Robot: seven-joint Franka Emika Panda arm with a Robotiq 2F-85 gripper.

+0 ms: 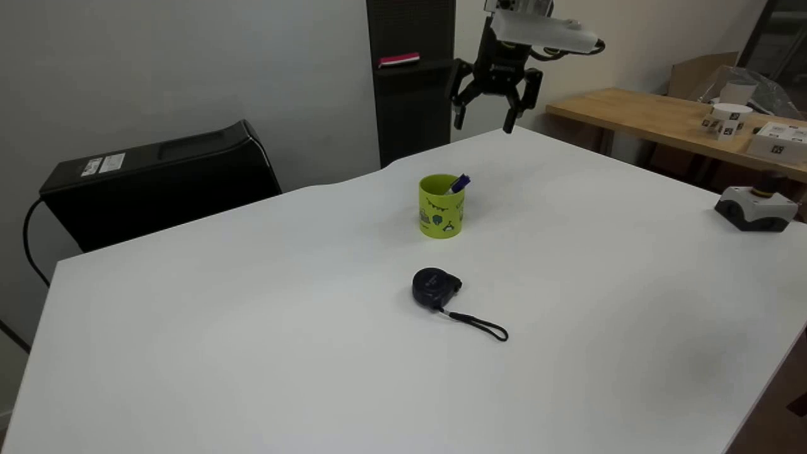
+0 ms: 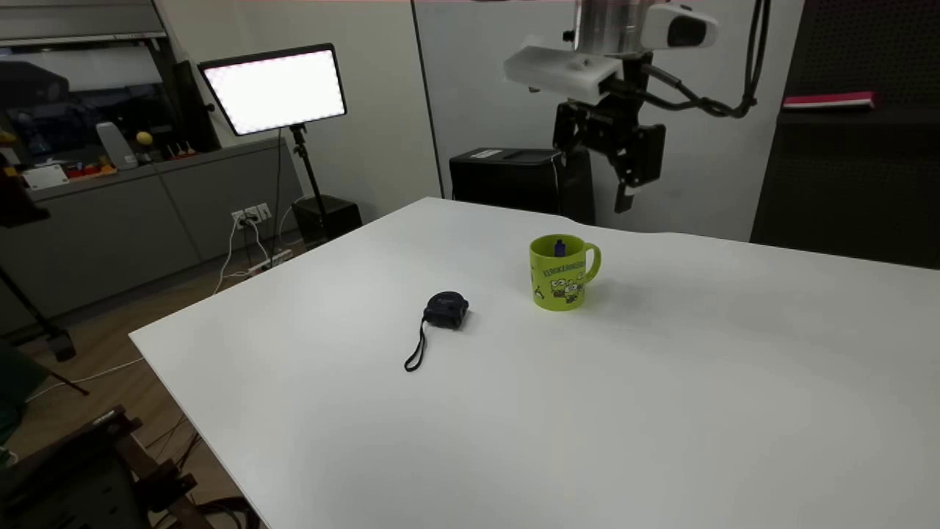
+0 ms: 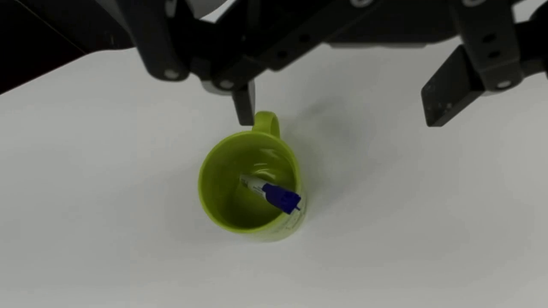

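Note:
A green mug stands upright on the white table, and a marker with a blue cap leans inside it, cap end at the rim. The mug's handle shows at its upper side in the wrist view. A dark tape measure with a black wrist loop lies flat on the table, apart from the mug. High above the table, behind the mug in exterior view 1, my gripper hangs open with nothing between its fingers. One fingertip overlaps the view just above the handle, without visible contact.
Wide stretches of the white table are bare. A grey and black switch box sits at the table's right edge in exterior view 1. Behind the table stands a black case.

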